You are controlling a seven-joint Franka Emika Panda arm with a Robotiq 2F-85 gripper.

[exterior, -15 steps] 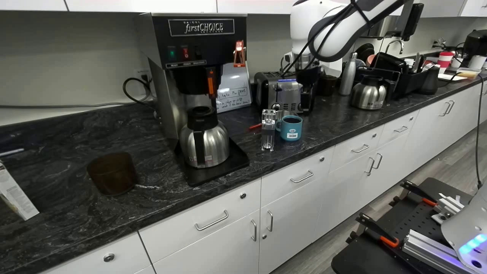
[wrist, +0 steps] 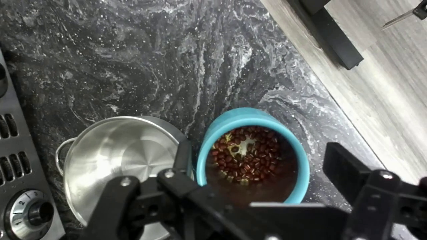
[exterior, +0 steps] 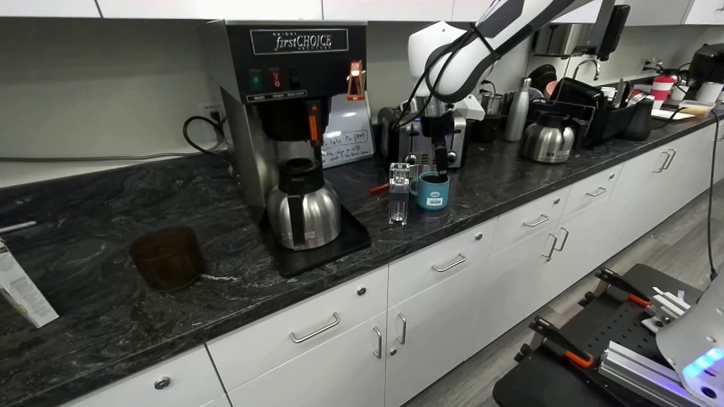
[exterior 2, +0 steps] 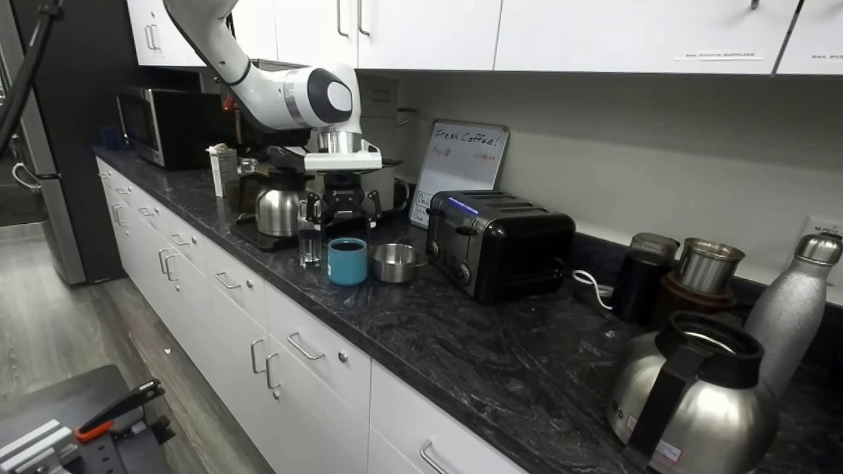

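Observation:
A teal mug (wrist: 301, 176) with dark red beans inside stands upright on the dark counter, right of center in the wrist view. My gripper (exterior 2: 343, 217) is open, pointing down close to the mug's rim. In the wrist view, one finger (wrist: 183, 156) lies over the side between mug and metal pot, the other (wrist: 342, 170) past the mug's opposite side. Nothing appears clamped between them. Part of the mug's near rim is hidden by the gripper body. Whether either finger touches the mug, I cannot tell.
A small steel pot (wrist: 120, 156) sits right beside the mug, and a clear acrylic container (exterior: 399, 193) stands on its other side. The toaster (exterior 2: 498, 245) is behind. A coffee maker with a steel carafe (exterior: 305, 213) is farther left. The counter's front edge is near.
In exterior view 1, the arm has moved left from in front of the toaster's right side. Its gripper now reaches the mug's rim. The mug has stayed in place.

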